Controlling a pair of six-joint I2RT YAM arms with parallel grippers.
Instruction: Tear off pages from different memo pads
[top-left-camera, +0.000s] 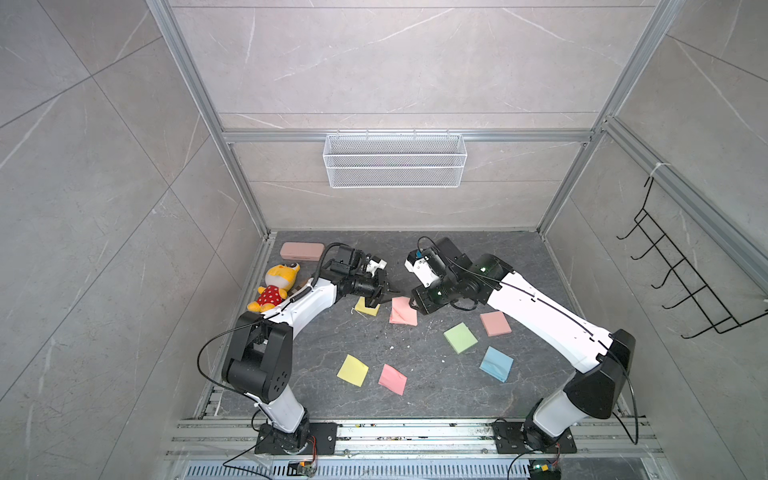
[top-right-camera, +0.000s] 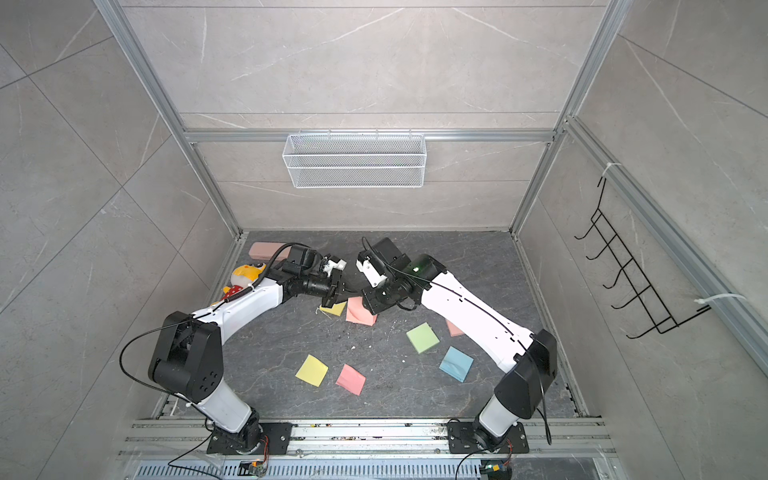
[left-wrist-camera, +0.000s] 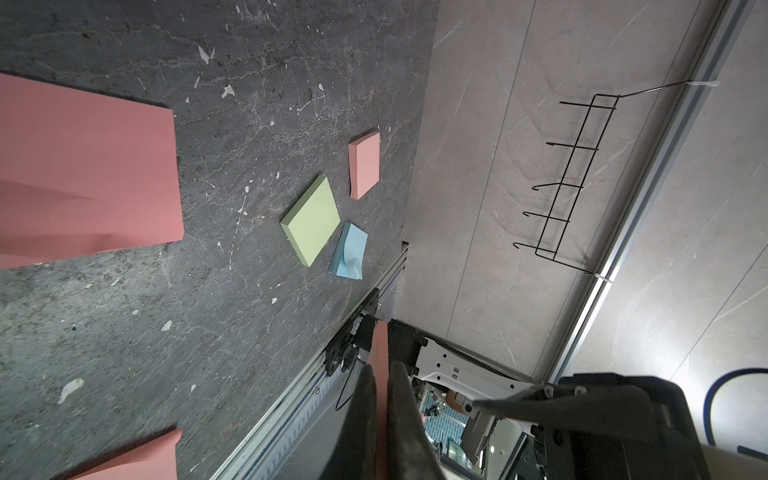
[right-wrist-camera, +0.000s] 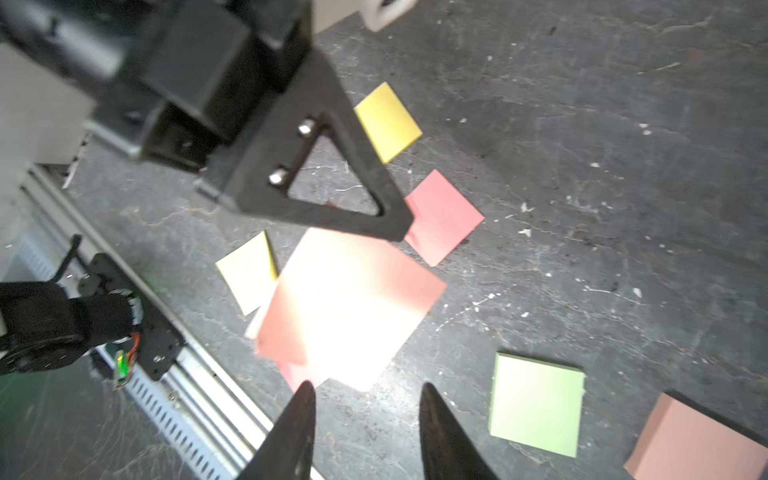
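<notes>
My left gripper (top-left-camera: 384, 294) is raised at mid-table, shut on a thin pink page (left-wrist-camera: 381, 352) seen edge-on between its fingers. Close to its right, my right gripper stands open and empty. Below them in the top views lies pink paper (top-left-camera: 403, 312). Loose on the table are a green pad (right-wrist-camera: 534, 400), a pink pad (top-left-camera: 495, 323), a blue pad (top-left-camera: 496, 363), two yellow pieces (top-left-camera: 352, 369) (top-left-camera: 366, 305) and another pink piece (top-left-camera: 392, 378).
A yellow toy (top-left-camera: 277, 288) and a pink box (top-left-camera: 301, 249) sit at the back left. A wire basket (top-left-camera: 394, 160) hangs on the back wall, a hook rack (top-left-camera: 688, 288) on the right. The back right of the table is clear.
</notes>
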